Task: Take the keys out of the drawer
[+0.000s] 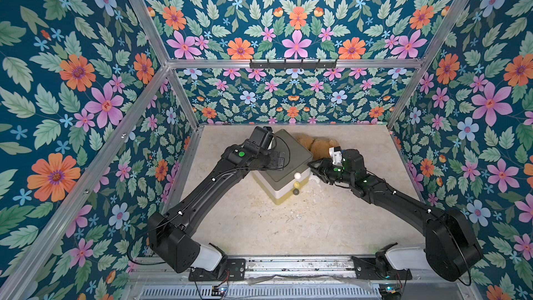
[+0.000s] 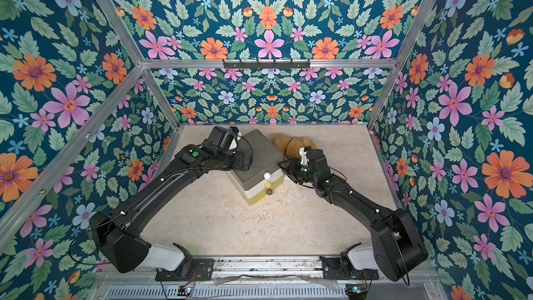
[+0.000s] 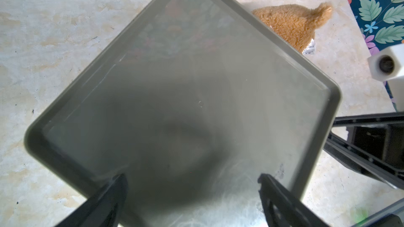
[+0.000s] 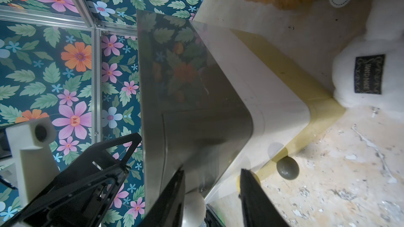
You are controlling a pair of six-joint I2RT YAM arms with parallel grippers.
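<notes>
The drawer box (image 1: 288, 155) stands turned corner-on mid-table, with a grey top tier, white middle and yellow bottom. Its fronts look flush, each carrying a round knob: white knob (image 4: 194, 210), yellow knob (image 4: 253, 178), dark grey knob (image 4: 287, 167). No keys show in any view. Over the grey lid hangs my left gripper, its fingers (image 3: 101, 203) wide apart and empty. My right gripper is at the box's right corner, fingers parted. The white knob appears close by one right finger (image 4: 173, 193); whether they touch I cannot tell.
A brown plush toy (image 1: 319, 145) lies behind the box on the right. Beside the box's right side sits a white plush (image 4: 362, 73). Bare table (image 1: 277, 227) stretches in front, and the left and right sides are largely clear.
</notes>
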